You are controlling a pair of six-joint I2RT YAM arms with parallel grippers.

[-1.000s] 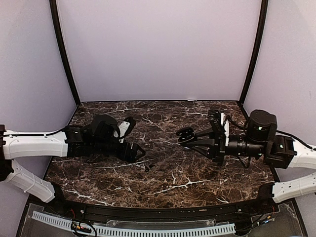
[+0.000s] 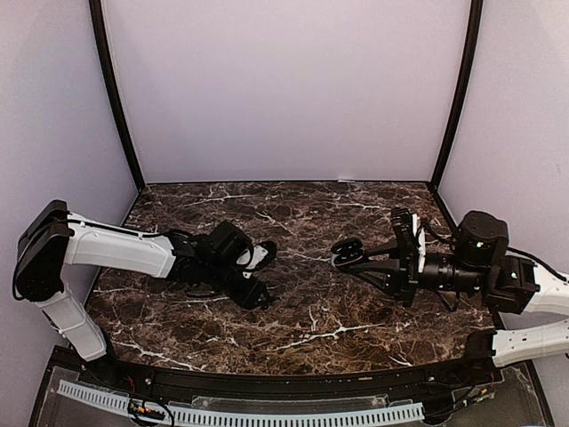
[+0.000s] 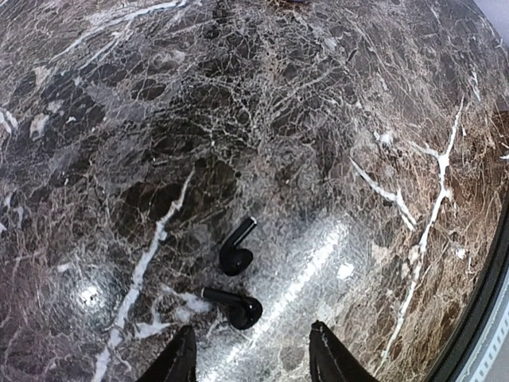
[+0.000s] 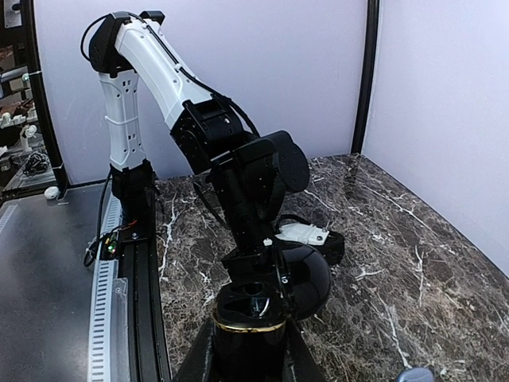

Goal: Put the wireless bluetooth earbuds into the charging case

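Note:
Two black earbuds lie close together on the marble-patterned table in the left wrist view: a farther earbud [image 3: 236,261] and a nearer earbud [image 3: 242,313]. My left gripper is partly open just on the near side of them, its fingers [image 3: 180,358] apart and empty. From the top view, this gripper [image 2: 260,298] points down at the table and mostly hides the earbuds. The black charging case [image 2: 348,252], its lid up, is held off the table by my right gripper [image 2: 356,261]. In the right wrist view the case [image 4: 250,318] sits between the fingers, showing a gold-coloured edge.
The marble-patterned table [image 2: 302,213] is clear behind and between the arms. White walls [image 2: 284,89] close off the back and sides. A perforated metal strip [image 2: 249,416] runs along the front.
Over the last second my left gripper has come to the right and nearer the front, over the earbuds. The right gripper has shifted slightly right with the case.

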